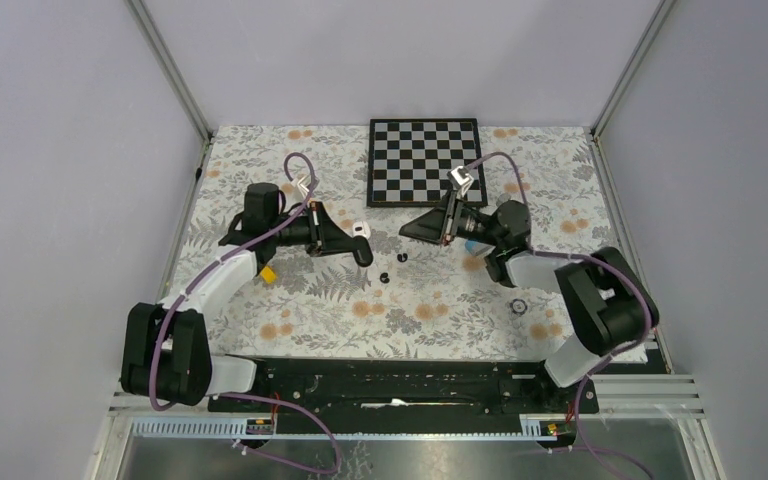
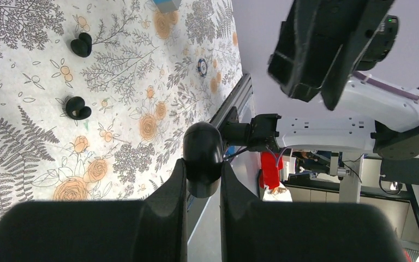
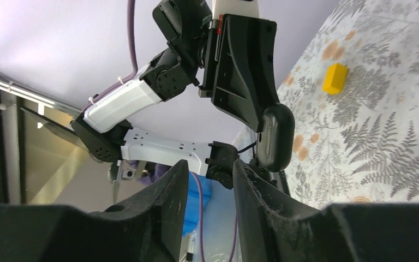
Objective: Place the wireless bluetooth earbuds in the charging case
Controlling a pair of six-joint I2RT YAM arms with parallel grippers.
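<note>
The black charging case (image 1: 363, 252) hangs over the left-centre of the table, clasped between the fingertips of my left gripper. A white patch shows beside it from above; whether the lid is raised, I cannot tell. Two small black earbuds lie on the patterned cloth: one (image 1: 402, 257) under and near the right arm's tip, the other (image 1: 385, 278) slightly nearer the front. The left wrist view shows both earbuds (image 2: 77, 108) well. To the right of the case, and apart from it, my right gripper has a visible gap between its fingers, with nothing in it.
A chessboard (image 1: 422, 160) lies at the back centre. A yellow block (image 1: 269, 273) sits near the left arm, a blue and grey block (image 2: 167, 4) under the right one. A small ring (image 1: 518, 306) lies front right. The front centre of the cloth is clear.
</note>
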